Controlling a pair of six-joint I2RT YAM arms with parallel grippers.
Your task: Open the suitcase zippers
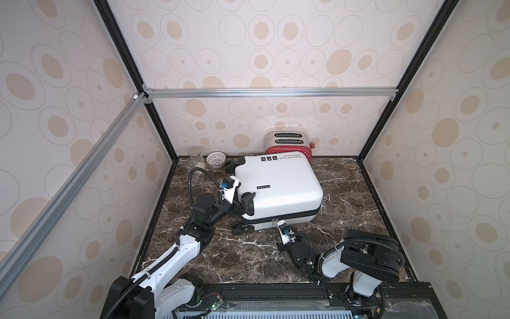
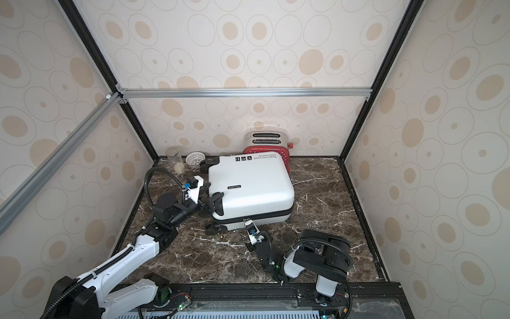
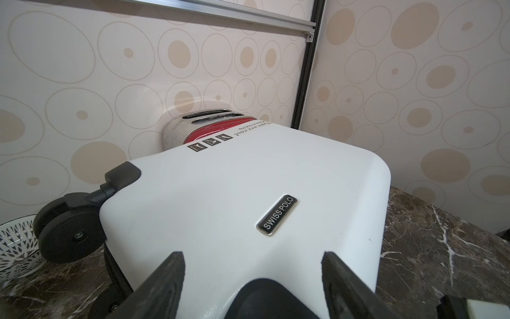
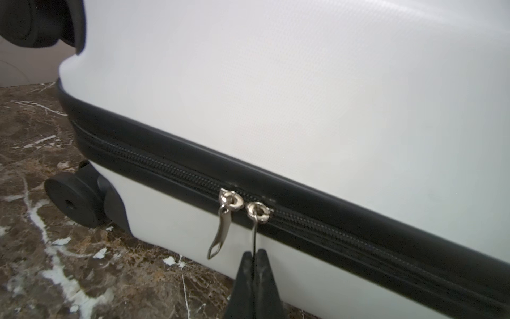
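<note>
The white suitcase (image 1: 279, 183) lies flat, its black zipper band (image 4: 175, 164) running along the front side. Two silver zipper sliders sit close together there. The left slider's pull (image 4: 220, 234) hangs free. From the right slider, a thin zipper pull (image 4: 254, 234) runs edge-on down between the closed fingertips of my right gripper, which is shut on its lower end. At the suitcase's left side, my left gripper is open, its fingers on either side of a black wheel housing (image 3: 268, 300); whether they touch it cannot be told.
A red and silver toaster (image 1: 287, 141) stands behind the suitcase. A white patterned basket (image 1: 216, 159) and a clear glass (image 1: 196, 155) are at the back left. Bare marble tabletop (image 1: 350, 196) lies to the right.
</note>
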